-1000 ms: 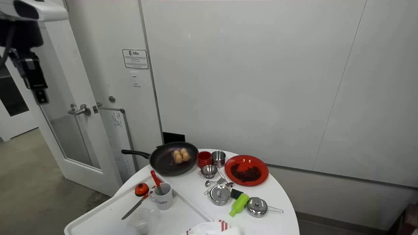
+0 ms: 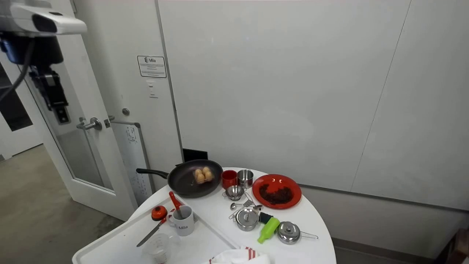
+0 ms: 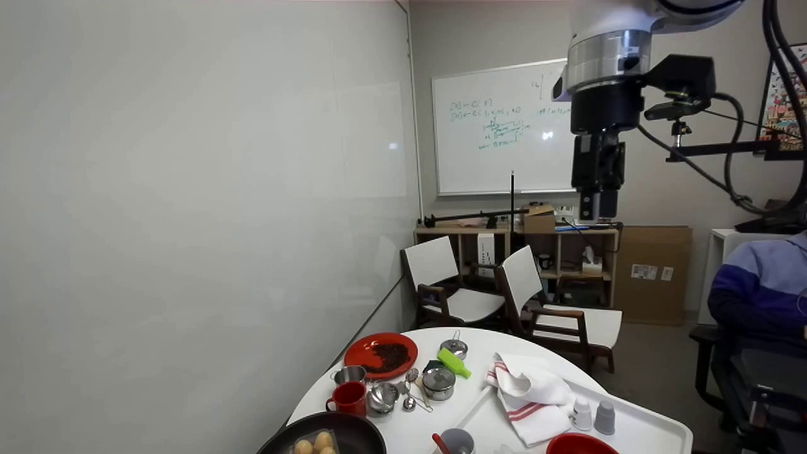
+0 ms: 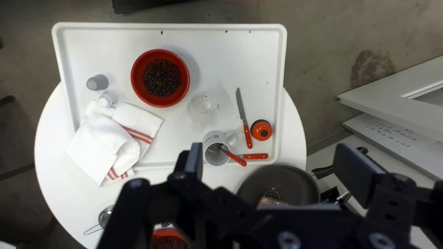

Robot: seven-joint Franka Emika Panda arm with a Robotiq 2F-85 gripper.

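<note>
My gripper is open and empty, held high above the table; in exterior view 2 the gripper [image 3: 596, 205] hangs well over the tabletop. Below it in the wrist view, a white mug [image 4: 214, 143] with a red-handled utensil in it stands at the edge of the white tray [image 4: 232, 37]. A knife [image 4: 245, 118], an orange-red round object [image 4: 261, 130] and a clear cup [image 4: 201, 105] share the tray. A red bowl [image 4: 141, 89] there holds dark beans. The black pan [image 2: 182, 187] contains a clear pack of eggs [image 2: 203, 175].
Toward the far side are a red plate [image 2: 294, 193] with dark bits, a red cup [image 2: 229, 179], small metal pots [image 2: 246, 219] and a green bottle [image 2: 268, 229]. A striped towel [image 4: 104, 143] overlaps the tray. A door [image 2: 99, 145] stands ajar beside the table.
In exterior view 1 my gripper has shifted to the right and slightly down. Objects on the table look unmoved.
</note>
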